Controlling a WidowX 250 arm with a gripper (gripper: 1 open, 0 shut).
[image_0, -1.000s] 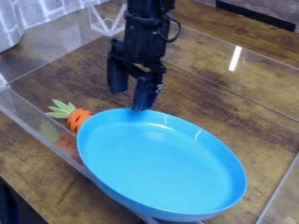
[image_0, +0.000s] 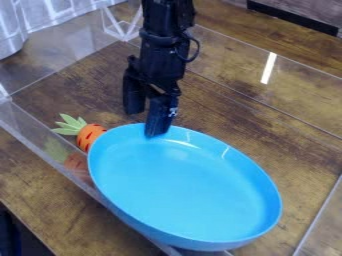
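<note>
The black robot gripper (image_0: 146, 104) reaches down from the top centre to just behind the back rim of a large oval blue tray (image_0: 185, 185). Its two fingers stand apart, open, with nothing visible between them. An orange toy carrot (image_0: 88, 135) with a green leafy top lies on the wooden surface to the left of the tray, near its back left rim and below and left of the gripper.
The wooden table (image_0: 249, 101) is clear behind and right of the tray. Clear plastic panels border the workspace at left and right. A white cloth (image_0: 24, 25) is at the top left.
The gripper has shifted and turned slightly above the back rim of the tray. The tray and carrot look unmoved.
</note>
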